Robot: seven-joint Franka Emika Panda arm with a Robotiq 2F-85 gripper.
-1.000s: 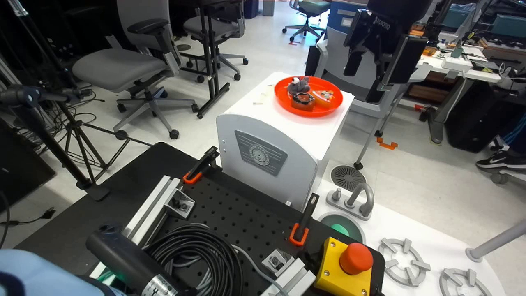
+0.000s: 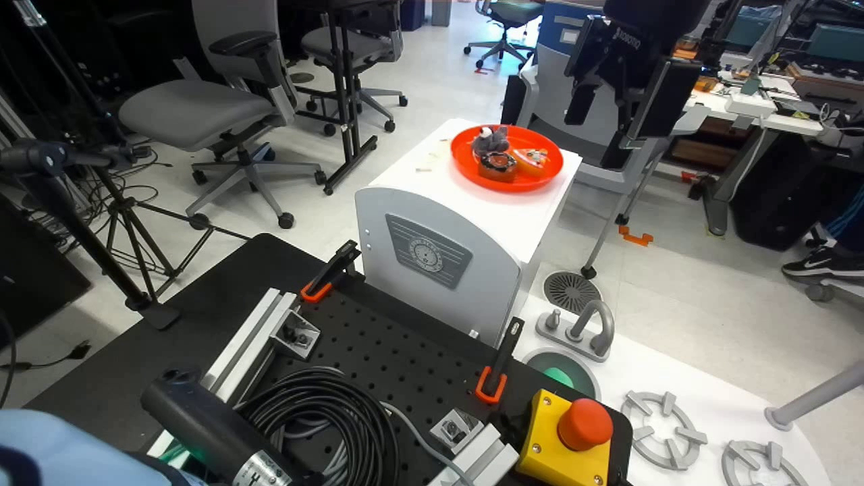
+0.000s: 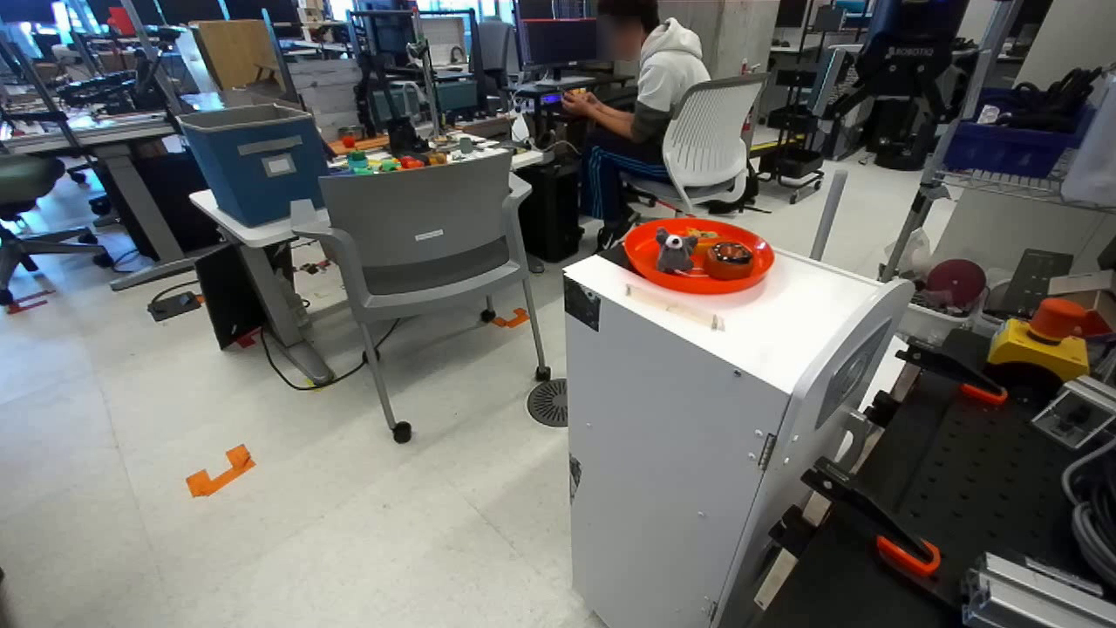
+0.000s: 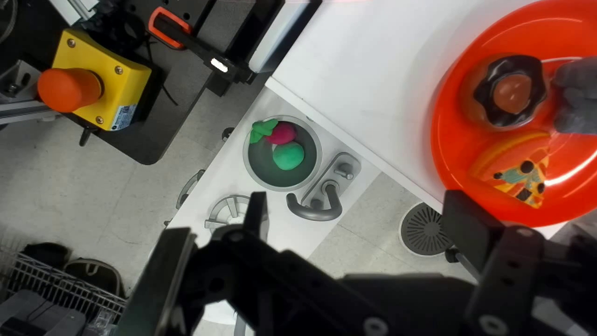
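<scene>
Well above the toy kitchen, my gripper (image 2: 611,128) hangs open, its fingers wide apart and nothing between them. On the white cabinet top lies a round red-orange plate (image 4: 449,162). It carries a grey plush animal (image 3: 676,251), a brown round toy with a dark wavy top (image 4: 512,94) and an orange wedge-shaped piece with a colourful pattern (image 4: 517,168). In the small round sink (image 4: 259,168) are a green round toy (image 4: 288,156) and a magenta toy (image 4: 281,133) with green leaves. The wrist view cuts off the plush animal and the plate's far side.
A grey faucet (image 4: 330,201) rises beside the sink, and burner rings (image 2: 664,429) lie on the white counter. The black table holds a yellow emergency-stop box (image 2: 564,441), clamps and coiled cables (image 2: 324,421). A grey chair (image 3: 429,241) stands behind the cabinet. Bare cabinet top surrounds the plate's near side.
</scene>
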